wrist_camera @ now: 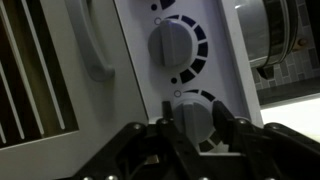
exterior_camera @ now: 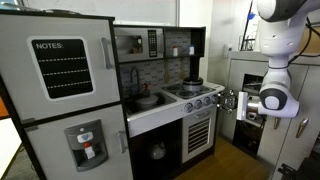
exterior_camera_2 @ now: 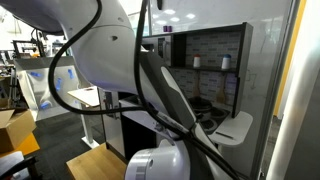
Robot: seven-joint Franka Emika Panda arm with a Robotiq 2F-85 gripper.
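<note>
My gripper is at the front of the toy stove, shut on a white stove knob [wrist_camera: 196, 118] with a black dial scale around it. The fingers [wrist_camera: 168, 130] sit on either side of the knob in the wrist view. A second knob [wrist_camera: 170, 43] stands free beside it, its grip lined up along the panel. In exterior view 1 the gripper [exterior_camera: 229, 101] reaches the right end of the knob row from the right. Exterior view 2 has the arm in front, hiding the gripper.
The oven door handle [wrist_camera: 90, 40] lies close beside the gripper in the wrist view. A pot [exterior_camera: 191, 87] stands on the stove top. The sink [exterior_camera: 147, 102] and white fridge [exterior_camera: 65, 75] are further left. The floor in front is clear.
</note>
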